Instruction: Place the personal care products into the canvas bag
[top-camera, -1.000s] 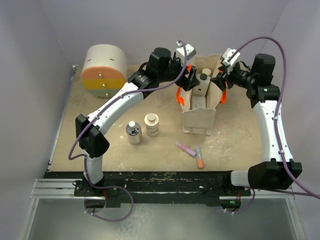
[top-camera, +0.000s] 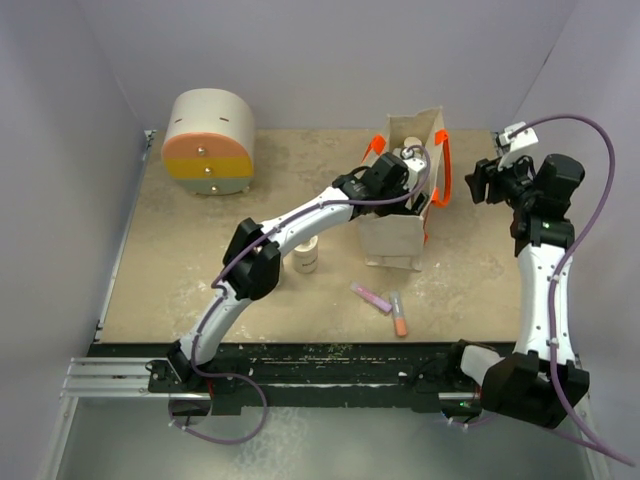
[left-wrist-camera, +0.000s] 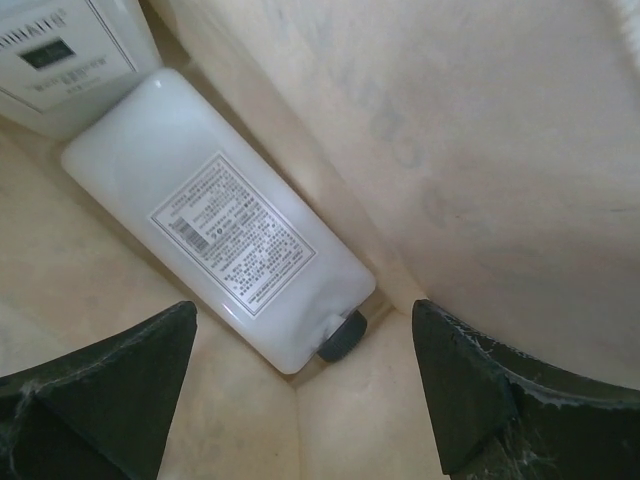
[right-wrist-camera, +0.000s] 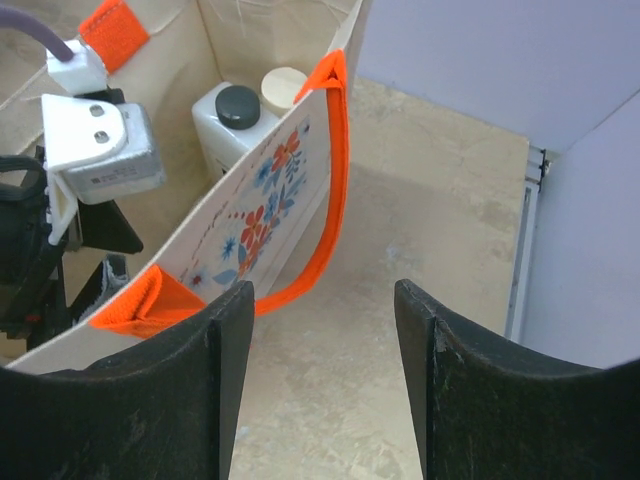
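The canvas bag stands on the table with orange straps. My left gripper is down inside it, open, over a white bottle with a dark cap that lies beside another labelled container. A dark-capped white bottle and a cream lid show at the bag's far end. My right gripper is outside the bag to the right, open, with nothing between its fingers. A cream bottle stands left of the bag; a pink tube and an orange tube lie in front.
A striped drawer box stands at the back left. Another bottle is mostly hidden under my left arm. The table's left part and the area right of the bag are clear.
My left gripper has moved right and down into the bag. My right gripper has moved away from over the bag to the right and toward the front.
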